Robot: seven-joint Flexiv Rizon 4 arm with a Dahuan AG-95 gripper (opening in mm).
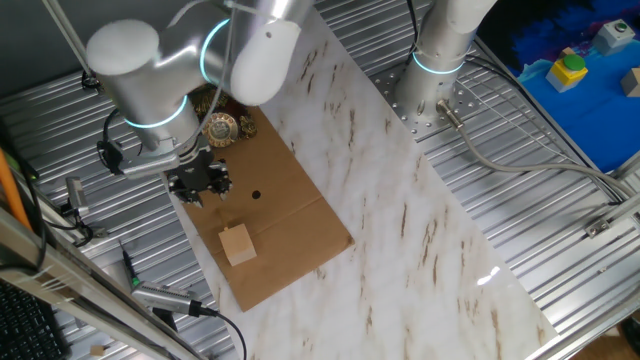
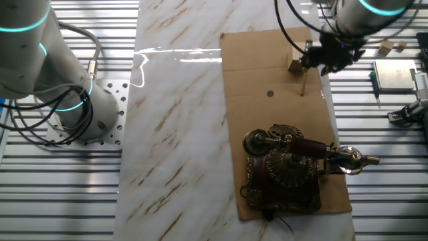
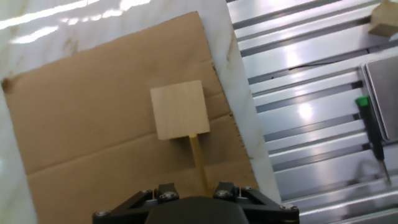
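Observation:
A pale wooden block [image 3: 180,110] with a thin wooden handle [image 3: 197,158] lies on a brown cardboard sheet [image 3: 93,106], close to its edge. In the second exterior view, the block [image 2: 294,59] is partly behind the arm's cables and gripper, and the handle [image 2: 303,84] points toward the telephone. My gripper is open, its fingers apart at the bottom of the wrist view. Between them the handle's far end runs out of sight behind the gripper body. From the first exterior view, the gripper [image 1: 203,190] hangs over the cardboard's left edge, apart from the block [image 1: 237,245].
An ornate old-style telephone [image 2: 284,174] occupies one end of the cardboard. The marble-patterned tabletop [image 1: 400,230] is largely clear. A green-tipped screwdriver [image 3: 371,127] and a small wooden piece [image 3: 384,20] lie on the slatted metal beside it. My arm's base [image 1: 425,100] stands opposite.

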